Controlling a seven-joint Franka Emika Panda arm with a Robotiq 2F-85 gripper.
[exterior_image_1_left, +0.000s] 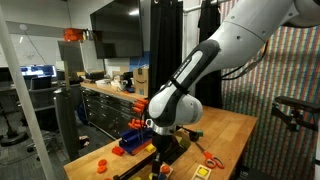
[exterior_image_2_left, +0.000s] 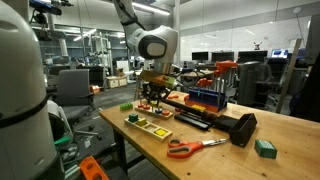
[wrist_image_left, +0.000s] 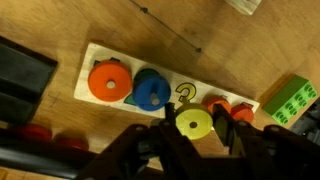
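Note:
A round yellow piece (wrist_image_left: 194, 123) sits between the dark fingers of my gripper, which is shut on it. Beneath and just beyond it in the wrist view runs a pale wooden board (wrist_image_left: 104, 52). An orange disc (wrist_image_left: 109, 81) and a blue disc (wrist_image_left: 152, 91) are on its left part, with some green showing behind the blue one. A printed "3 (wrist_image_left: 183, 93)" is bare on the board beside the yellow piece. Red-orange discs (wrist_image_left: 242, 112) show at its right end, partly covered by a finger. How high the yellow piece hangs cannot be told.
A green brick (wrist_image_left: 292, 99) lies right of the board. A black tray (wrist_image_left: 22, 72) is at the left. Red-handled scissors (exterior_image_2_left: 185, 149), a black holder (exterior_image_2_left: 240, 128) and a green block (exterior_image_2_left: 265, 149) rest on the table. Its right part is mostly clear.

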